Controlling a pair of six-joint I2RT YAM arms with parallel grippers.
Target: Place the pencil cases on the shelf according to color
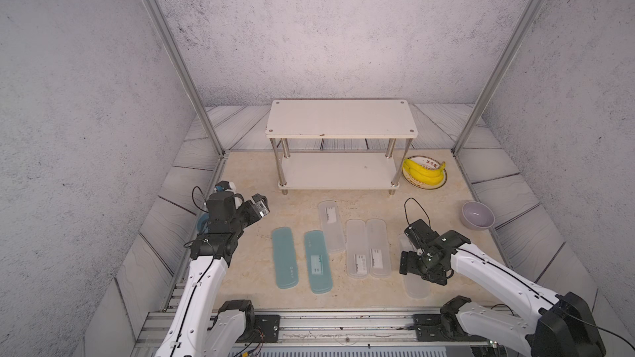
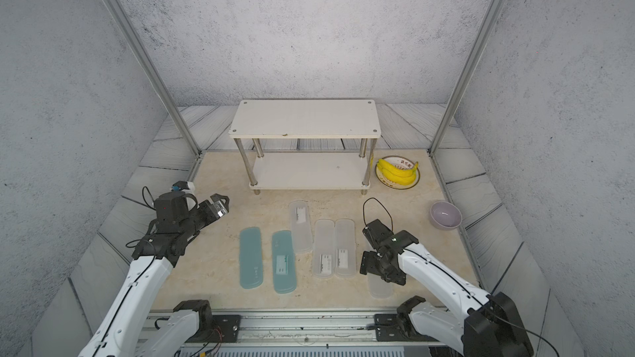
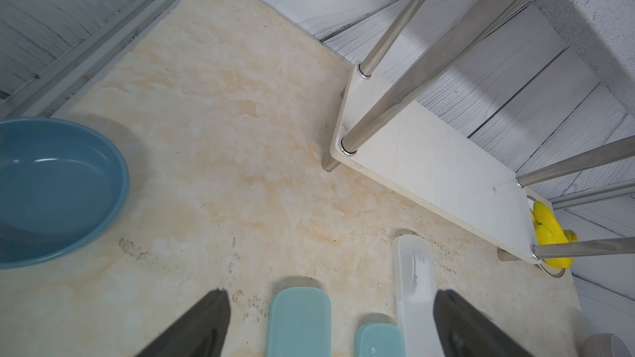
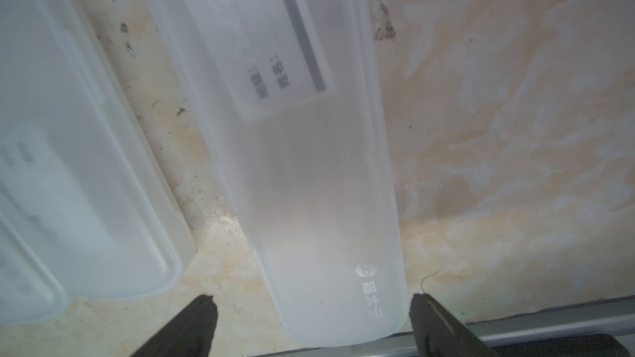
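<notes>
Two teal pencil cases (image 1: 283, 256) (image 1: 317, 261) and several translucent white ones (image 1: 332, 224) lie on the table below the empty two-tier shelf (image 1: 341, 117). My right gripper stands open above the rightmost white case (image 4: 311, 178), its fingers either side of that case's near end, with nothing held. My left gripper is open at the left of the table, raised, facing the shelf and the cases, with nothing between its fingers.
A blue bowl (image 3: 53, 191) sits at the left edge. A plate of bananas (image 1: 423, 173) is right of the shelf, a purple bowl (image 1: 477, 215) at the right edge. The table left of the shelf is clear.
</notes>
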